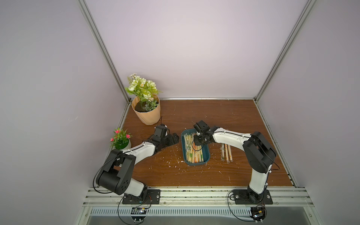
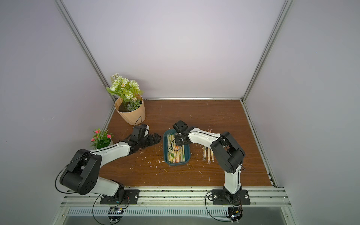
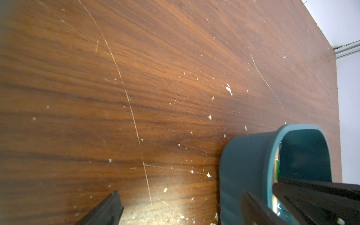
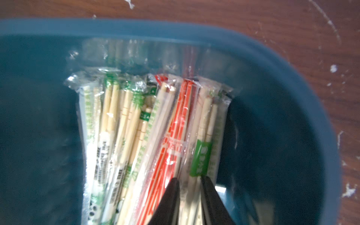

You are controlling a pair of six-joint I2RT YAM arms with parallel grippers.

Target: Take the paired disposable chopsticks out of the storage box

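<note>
The teal storage box (image 1: 206, 157) holds wrapped chopstick pairs (image 4: 165, 142) in green and red printed wrappers. My right gripper is down inside it at the right end of the bundle, its fingertips either side of a green-banded pair (image 4: 200, 157); they are slightly apart, and whether they grip it is unclear. My left gripper (image 1: 173, 138) stands open just left of the box, over the table. Several more wrapped pairs (image 1: 226, 153) lie on the table right of the box, partly hidden by the right arm.
A large flower pot (image 1: 146, 116) stands at back left, a small one (image 1: 123, 146) at the left edge. The wooden table (image 1: 202, 110) is otherwise clear at the back; scraps litter its front.
</note>
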